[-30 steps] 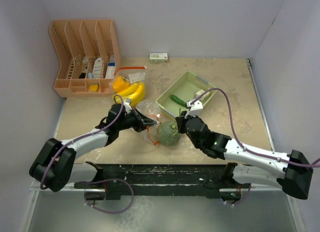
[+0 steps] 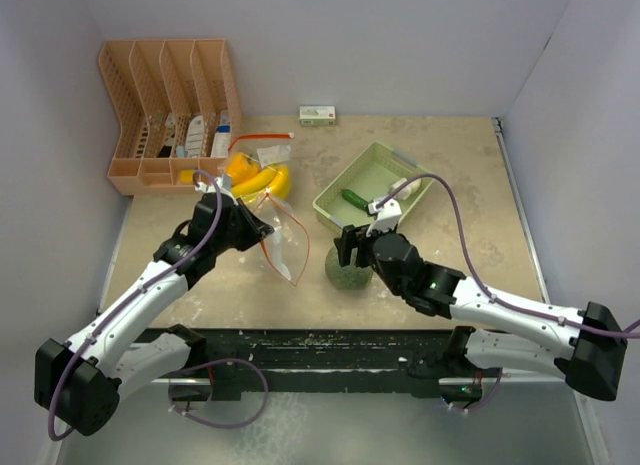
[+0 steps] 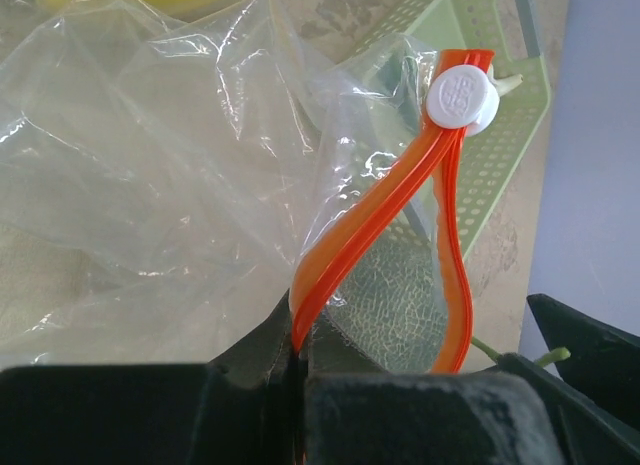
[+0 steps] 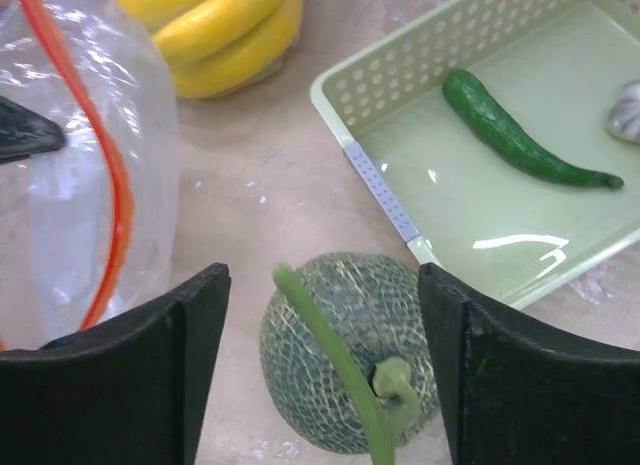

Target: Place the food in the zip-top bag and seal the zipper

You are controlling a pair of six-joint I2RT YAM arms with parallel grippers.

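Note:
The clear zip bag (image 2: 290,228) with an orange zipper edge hangs from my left gripper (image 2: 266,231), which is shut on that edge. In the left wrist view the orange zipper strip (image 3: 375,220) runs down between the fingers, a white slider (image 3: 460,97) at its far end. Its mouth gapes a little. The round green netted melon (image 4: 345,325) rests on the table, to the right of the bag and outside it. My right gripper is open above the melon, one finger toward each side of its green stem (image 4: 340,350).
The green basket (image 2: 330,210) behind the melon holds a cucumber (image 4: 515,140) and garlic (image 4: 625,113). Another bag with bananas (image 2: 277,180) and an orange pepper (image 2: 240,169) lies behind my left arm. A pink divided rack (image 2: 150,175) stands back left; the right side is clear.
My left gripper has moved left, drawing the bag's orange mouth away from the melon. The melon sits slightly further right. My right gripper's fingers have spread apart.

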